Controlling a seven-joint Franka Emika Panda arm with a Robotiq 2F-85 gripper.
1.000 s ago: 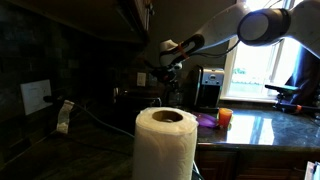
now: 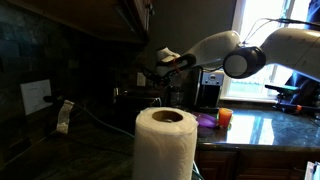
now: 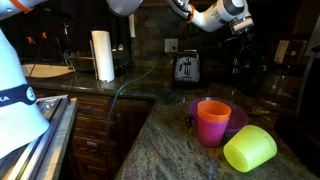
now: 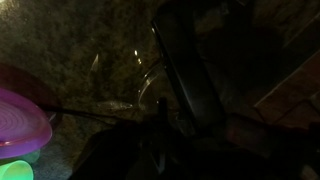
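Note:
In exterior view 1 my gripper point(image 2: 156, 77) is at the far back by the dark wall, at the end of the white arm. In exterior view 2 the gripper point(image 3: 258, 36) hangs high at the back right, above a dark appliance with what looks like a glass carafe point(image 3: 272, 84). Looking down in the wrist view, I see a long black bar or handle point(image 4: 188, 65) and a curved clear glass rim point(image 4: 150, 85) beside it. The fingers are lost in shadow, so their opening and anything between them cannot be made out.
A pink-orange cup point(image 3: 212, 124), a tipped yellow-green cup point(image 3: 249, 149) and a purple bowl point(image 3: 236, 118) occupy the counter point(image 3: 165, 135). Behind them stands a toaster point(image 3: 187, 68). A paper towel roll point(image 2: 165, 145) is close to exterior camera 1.
In exterior view 1 the arm has come lower, its elbow shifting left and down. My gripper has moved slightly left and down; the counter objects look unmoved.

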